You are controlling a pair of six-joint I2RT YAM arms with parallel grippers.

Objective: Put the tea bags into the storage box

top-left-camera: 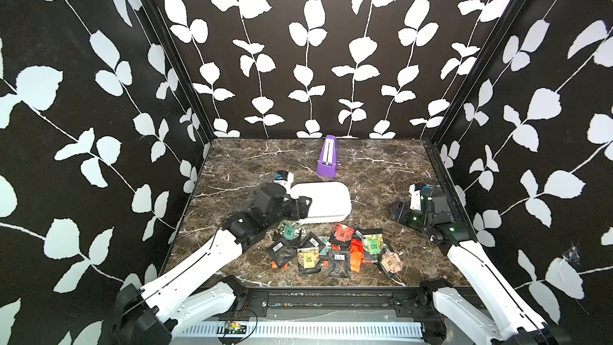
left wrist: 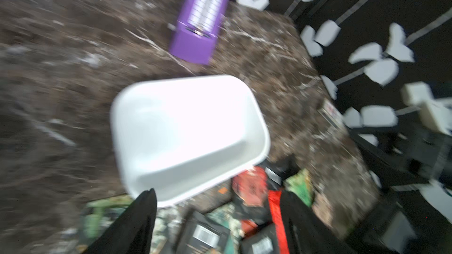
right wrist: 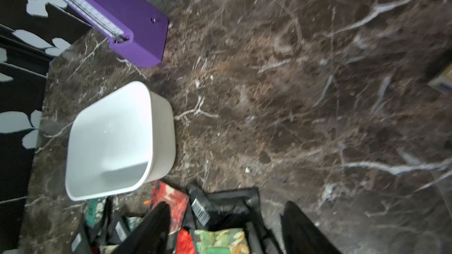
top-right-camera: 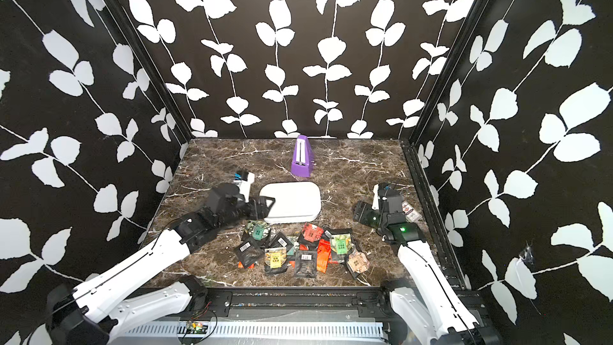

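Observation:
A white storage box (top-left-camera: pixel 325 201) sits empty at mid-table. In front of it a loose pile of tea bags lies: green (top-left-camera: pixel 372 246), red (top-left-camera: pixel 342 232), orange (top-left-camera: pixel 356 255), yellow (top-left-camera: pixel 307 258), dark (top-left-camera: pixel 338 265). My left gripper (top-left-camera: pixel 302 206) hangs at the box's left edge, over the upper-left of the pile; its fingers stand apart in the blurred left wrist view, nothing seen between them but the bags beyond. My right gripper (top-left-camera: pixel 397 212) is right of the box, above and right of the pile, fingers apart in the right wrist view with nothing held.
A purple metronome (top-left-camera: pixel 327 161) stands behind the box. A small carton (top-right-camera: pixel 410 212) lies at the right edge beside the right arm. The table's back corners are clear; patterned walls enclose three sides.

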